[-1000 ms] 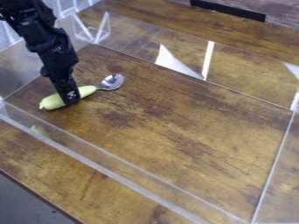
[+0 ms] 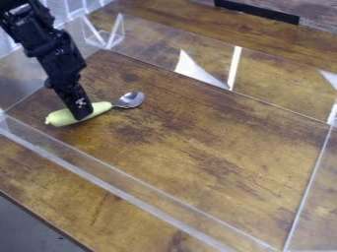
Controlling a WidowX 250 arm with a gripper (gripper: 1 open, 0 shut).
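Observation:
A spoon with a thick pale yellow-green handle [image 2: 61, 117] lies on the wooden table at the left, its metal bowl [image 2: 130, 98] pointing right. My black gripper [image 2: 79, 108] is down on the handle, near its middle. The dark fingers blur into one another, so I cannot tell how far they are closed or whether they grip it.
Clear plastic walls [image 2: 158, 209] border the work area at front, back and right. The wooden floor [image 2: 198, 148] inside is empty to the right of the spoon. A dark strip [image 2: 257, 15] lies at the back edge.
The gripper and spoon have shifted very slightly over the last second, staying in nearly the same place at the left.

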